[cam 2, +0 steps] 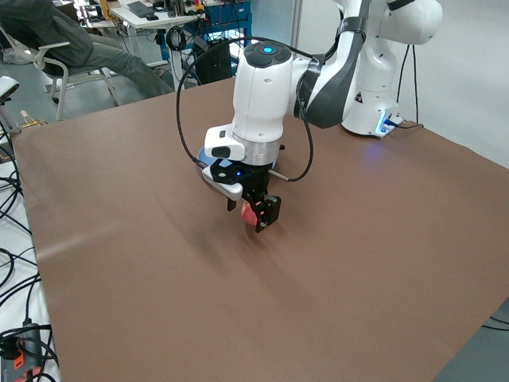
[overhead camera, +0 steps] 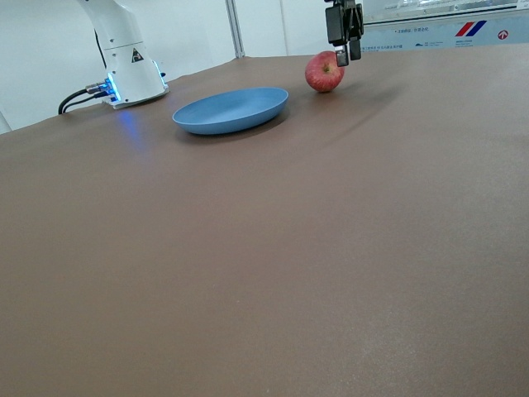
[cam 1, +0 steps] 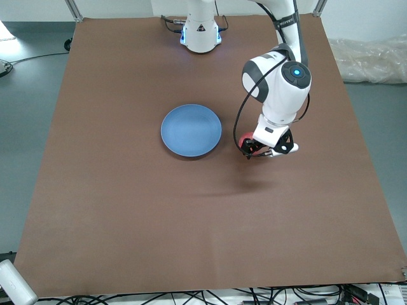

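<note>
A red apple (overhead camera: 324,76) rests on the brown table (cam 1: 210,235), partly hidden beneath the arm in the left and right views. A blue plate (cam 1: 191,129) lies empty to its left in the left view. My black gripper (overhead camera: 345,51) hangs just above the apple in the top view, pointing down; in the right view its fingers (cam 2: 266,215) straddle the area over the apple and look apart. In the top view nothing shows held between them.
A white robot base (cam 1: 201,32) with cables stands at the back edge. The front of the table is clear. Cables and equipment line the table's outer edge.
</note>
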